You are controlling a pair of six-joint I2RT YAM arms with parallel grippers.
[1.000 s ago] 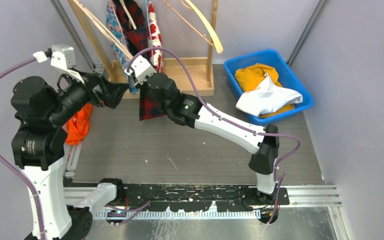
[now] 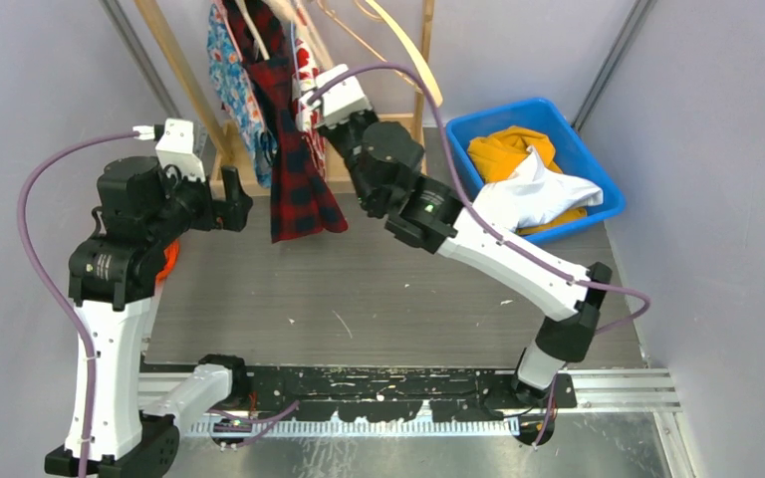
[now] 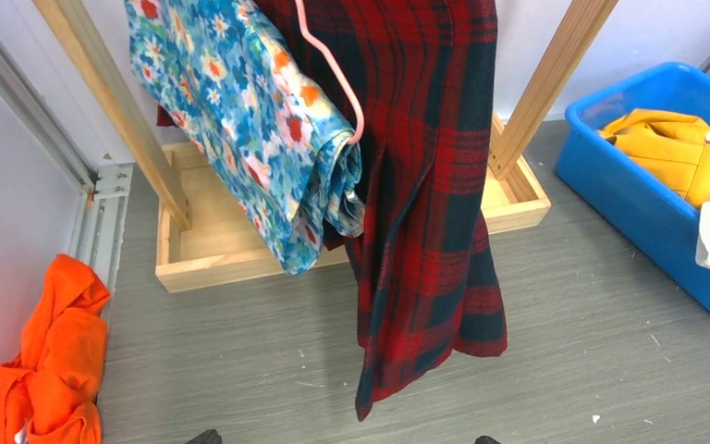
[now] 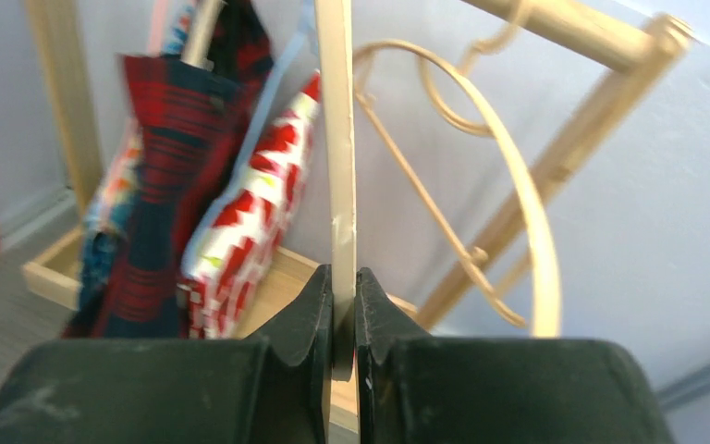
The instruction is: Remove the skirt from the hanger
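Note:
A red and navy plaid skirt (image 2: 297,189) (image 3: 430,259) hangs on the wooden rack among other garments, its lower part hanging free in front of the rack's base. My right gripper is shut on a pale wooden hanger bar (image 4: 337,166) that runs upward through the right wrist view. My left gripper (image 2: 234,204) stands open left of the skirt; in the left wrist view only its fingertips show at the bottom edge, empty, with the skirt beyond them.
Blue floral cloth (image 3: 231,129) and red-and-white cloth (image 4: 268,185) hang beside the skirt. A blue bin (image 2: 558,224) with yellow and white clothes stands right; orange cloth (image 3: 55,370) lies left. The floor between is clear.
My right arm has moved right and up, taking the held hanger with it. More of the plaid skirt now shows from above.

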